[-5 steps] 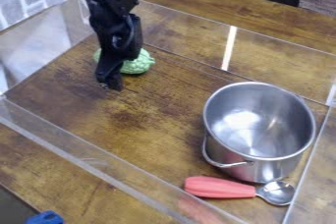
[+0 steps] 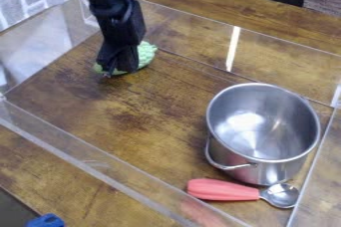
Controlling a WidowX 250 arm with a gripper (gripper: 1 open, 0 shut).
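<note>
My black gripper (image 2: 114, 62) is low at the upper left of the wooden board, over a pale green, bumpy object (image 2: 139, 56) that it partly hides. The fingertips touch or nearly touch it; whether anything is between them is hidden. A steel pot (image 2: 262, 131) stands at the right, and a scoop with a pink handle (image 2: 224, 189) lies in front of it.
Clear plastic walls enclose the wooden work area (image 2: 120, 121), whose middle and lower left are bare. A white streak of light shows on the clear wall at the back right. A small blue object (image 2: 46, 220) is outside at the bottom left.
The gripper has moved left and back from in front of the green object to over it, and appears more upright. The pot and scoop have not moved.
</note>
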